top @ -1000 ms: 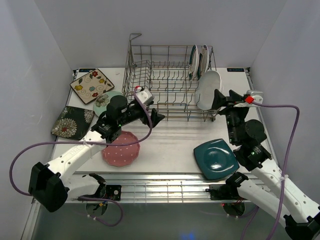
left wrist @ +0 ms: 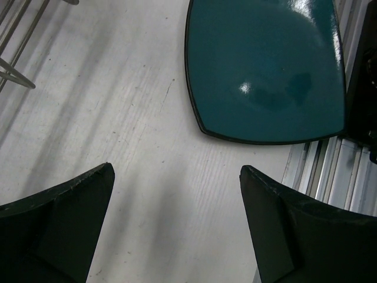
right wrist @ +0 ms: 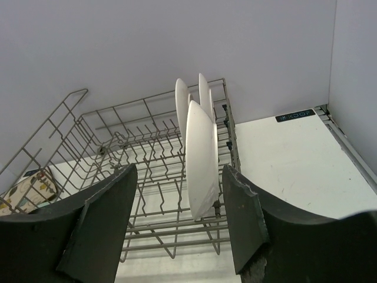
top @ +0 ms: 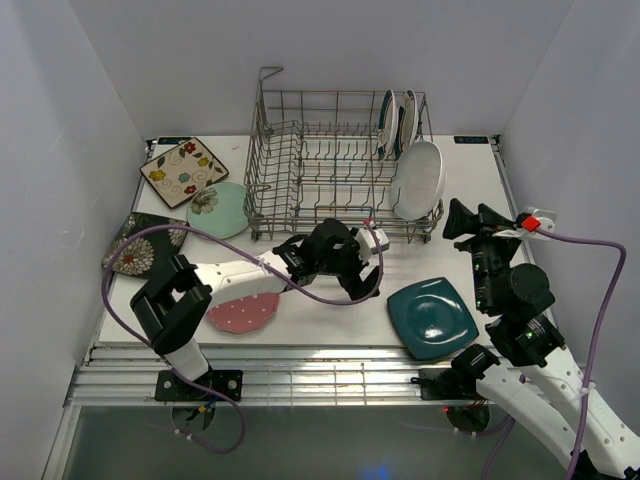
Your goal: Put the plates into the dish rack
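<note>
A teal square plate [top: 432, 318] lies on the front right of the table; it fills the upper right of the left wrist view [left wrist: 265, 65]. My left gripper [top: 365, 280] stands open left of it, over bare table, nothing between its fingers. My right gripper [top: 470, 215] is raised right of the dish rack [top: 300, 228], its fingers apart and empty. The rack holds several upright plates, one white plate [top: 412, 180] at its right front. At left lie a floral square plate [top: 180, 170], a green plate [top: 225, 210], a dark floral plate [top: 135, 255] and a pink plate [top: 242, 315].
Bare table [top: 355, 310] lies between the pink and teal plates. Walls close in the table on the back and both sides, and a metal rail [top: 320, 355] runs along the front edge.
My left gripper has swung right and toward the front, from above the rack's left front to beside the teal plate. My right gripper has moved a little to the right.
</note>
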